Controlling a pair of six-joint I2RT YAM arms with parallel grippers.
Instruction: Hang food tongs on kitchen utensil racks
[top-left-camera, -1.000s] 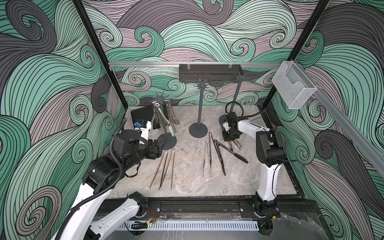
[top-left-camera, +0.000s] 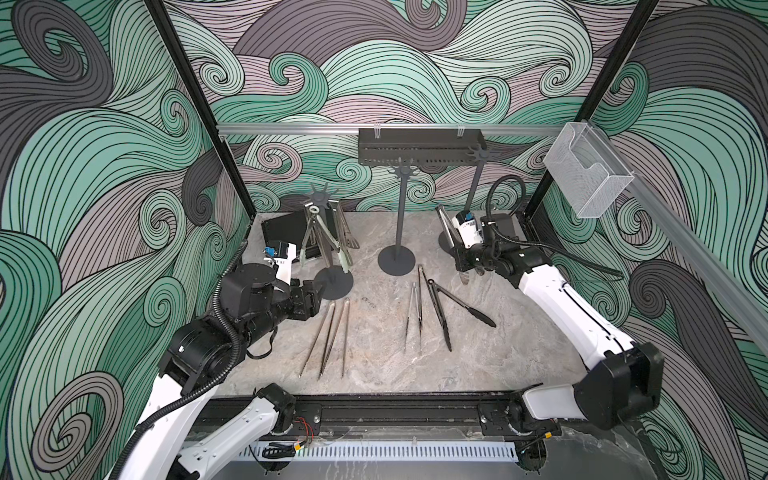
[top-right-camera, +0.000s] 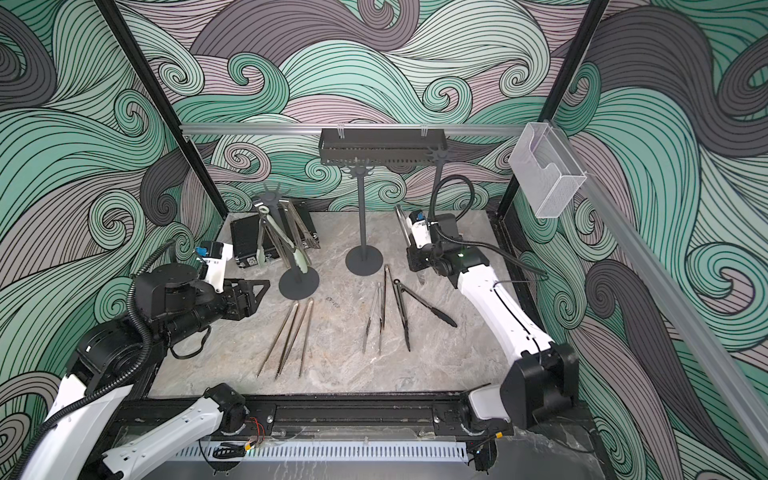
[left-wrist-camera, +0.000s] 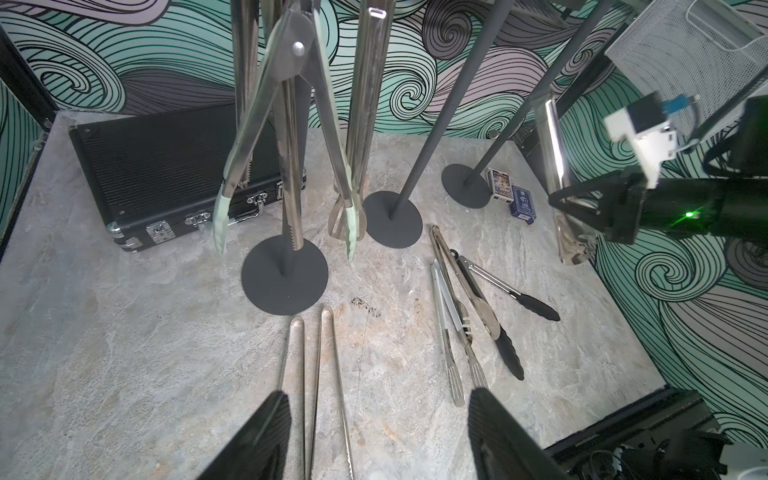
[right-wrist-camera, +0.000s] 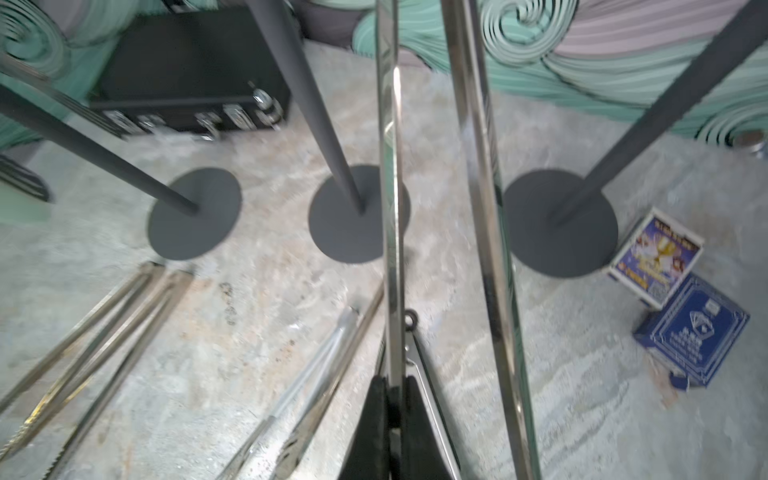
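Note:
My right gripper (top-left-camera: 462, 257) is shut on steel tongs, lifted upright off the table beside the right-hand rack; in the right wrist view one shiny arm runs between its fingertips. My left gripper (top-right-camera: 256, 294) stands open and empty, near the left rack (left-wrist-camera: 284, 276), which carries several hanging tongs (left-wrist-camera: 240, 160). The middle rack (top-left-camera: 400, 224) and right rack (right-wrist-camera: 560, 220) show no tongs hanging. More tongs (top-left-camera: 336, 336) lie on the front of the table, some with black tips (left-wrist-camera: 540, 308).
A black case (left-wrist-camera: 160, 168) lies at the back left. Two card boxes (right-wrist-camera: 692, 328) sit by the right rack's base. A mesh basket (top-left-camera: 584, 172) is mounted high at the right. The front corners of the table are clear.
My right arm has risen and swung, lifting the tongs from low over the table to an upright pose near the right rack. The left arm has barely moved.

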